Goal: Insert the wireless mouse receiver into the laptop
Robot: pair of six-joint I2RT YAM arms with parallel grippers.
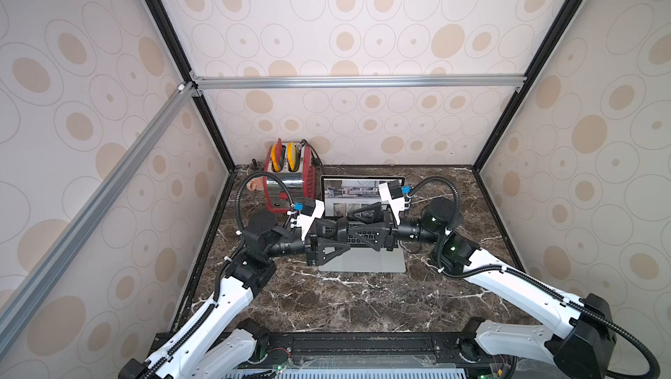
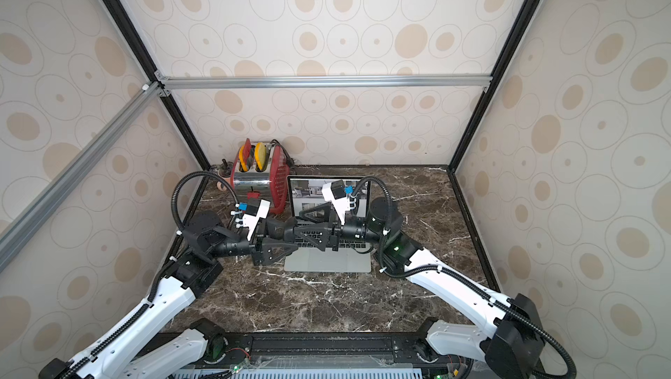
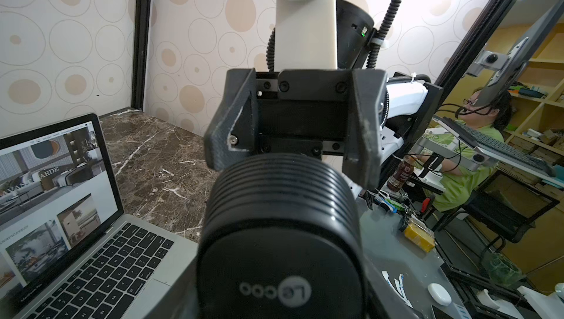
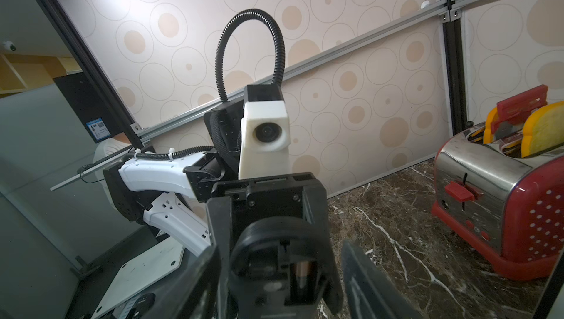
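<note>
A black mouse (image 3: 279,225) with a pale logo is clamped in my left gripper, which is shut on its sides above the laptop (image 1: 362,260). Directly opposite, my right gripper faces the mouse with its fingers part open, its dark fingers (image 3: 231,128) apart. In the right wrist view, the near side of the mouse (image 4: 273,286) has an open recess with a small coppery part inside. The right fingers (image 4: 376,286) are blurred at either side of it. I cannot make out the receiver. The laptop stands unfolded, its screen lit, partly hidden by the grippers.
A red and chrome toaster with yellow and red slices stands at the back left, beside the laptop. The marble tabletop (image 1: 363,302) is clear in front of the laptop and to its right.
</note>
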